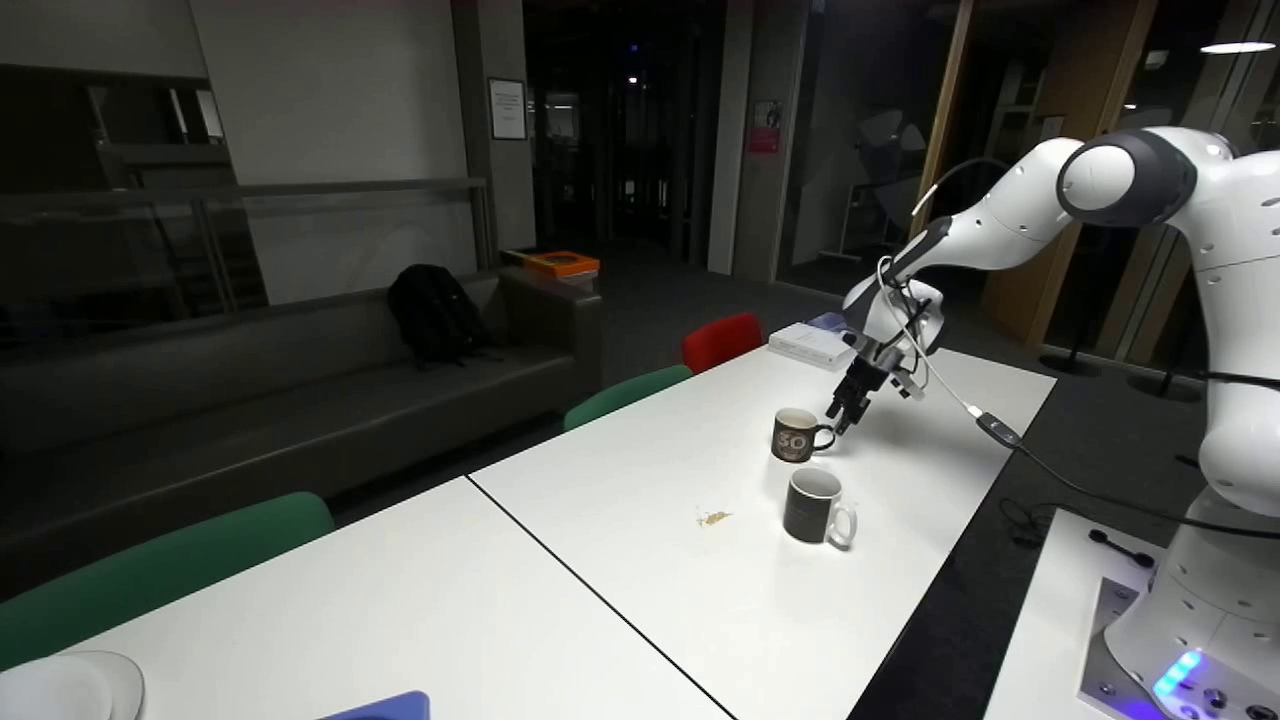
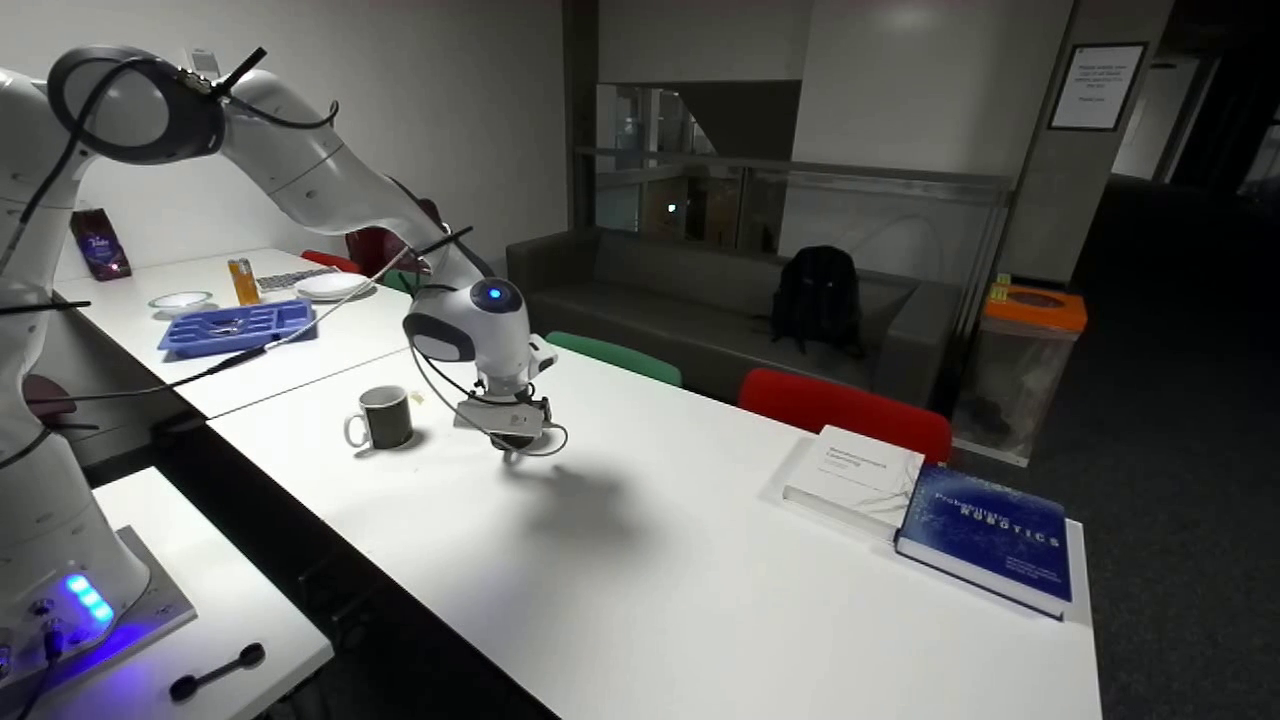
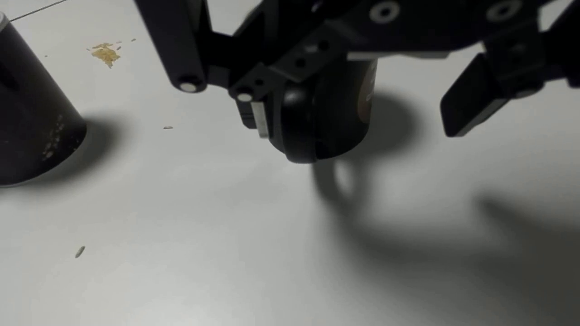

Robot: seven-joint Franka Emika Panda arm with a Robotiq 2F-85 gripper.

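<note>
A dark mug marked "30" point(image 1: 792, 439) stands upright on the white table point(image 1: 708, 408), its handle pointing toward my gripper point(image 1: 845, 420). The gripper is low over the table, open, right by that handle. In the wrist view the mug's dark body point(image 3: 345, 117) and handle point(image 3: 297, 127) appear between the spread fingers, close to the left one; whether they touch I cannot tell. The right finger point(image 3: 467, 103) is well clear. A second dark mug with a white handle point(image 1: 812, 506) stands upright closer to the camera. In exterior view 2 my hand hides the "30" mug.
Yellowish crumbs point(image 1: 715, 518) lie near the mugs. A white book point(image 2: 854, 472) and a blue book point(image 2: 986, 528) lie at one table end; a blue tray point(image 2: 238, 326) sits toward the other. Much of the table between is bare.
</note>
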